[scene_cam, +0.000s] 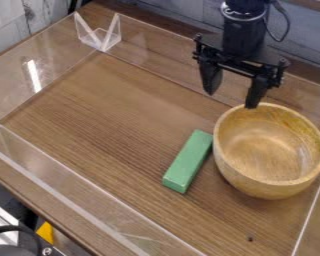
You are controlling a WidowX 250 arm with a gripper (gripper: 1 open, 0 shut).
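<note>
The black gripper [232, 80] hangs over the upper right of the table, open, with its two fingers spread and nothing visible between them. It is just above and behind a large tan round bowl [267, 172]. A green rectangular block [188, 160] lies left of the bowl, apart from the gripper.
A small clear V-shaped holder [99, 30] stands at the back left. The left and middle of the wooden table are clear. A small yellow object [44, 231] shows at the lower left edge, beside dark cable.
</note>
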